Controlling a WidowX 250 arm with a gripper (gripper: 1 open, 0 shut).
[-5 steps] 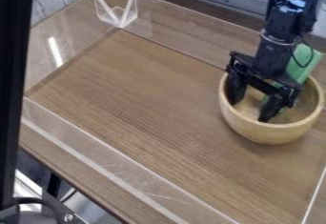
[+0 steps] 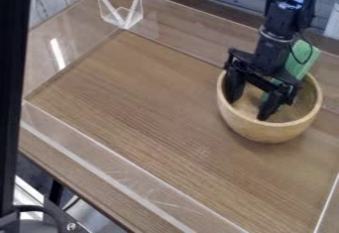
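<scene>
A light wooden bowl [image 2: 265, 128] sits at the right of the wooden table. My black gripper [image 2: 259, 90] reaches down into it from above, its fingers inside near the rim. A green object [image 2: 296, 60] stands behind the gripper, at the back of the bowl, partly hidden by the arm. The fingers are dark against the bowl's inside, and whether anything is between them is hard to see.
A white angular bracket [image 2: 122, 12] is at the back left. A wall runs along the back right. The middle and left of the table are clear.
The gripper and bowl have shifted a little to the left, and the green object behind them appears shifted slightly left too.
</scene>
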